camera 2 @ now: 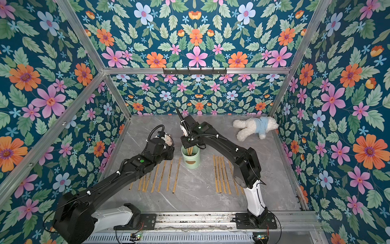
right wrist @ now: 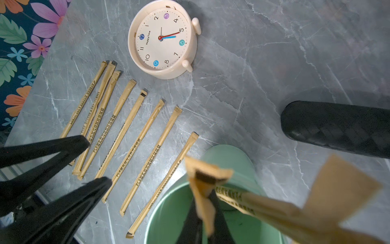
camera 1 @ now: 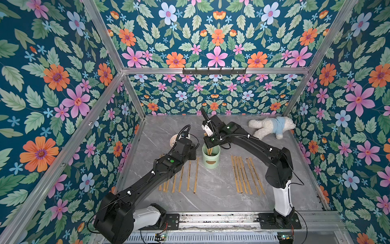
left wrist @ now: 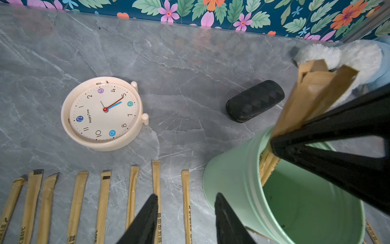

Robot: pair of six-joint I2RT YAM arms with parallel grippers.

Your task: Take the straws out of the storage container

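A few paper-wrapped straws [left wrist: 298,101] stand in the mint green container [left wrist: 229,174] at centre, their tops above the rim. My right gripper is over the container; in its own view a straw shows between its fingertips, and in the left wrist view its dark fingers overlap the straws. My left gripper hangs left of the container, fingertips apart with nothing between them. Rows of straws lie on the table left [camera 1: 196,174] and right [camera 1: 245,174] of the container.
A clock [left wrist: 103,111] and a black case [left wrist: 254,99] lie behind the container. A white plush toy [camera 1: 266,128] with a blue shirt lies at the back right. The table's front middle is clear.
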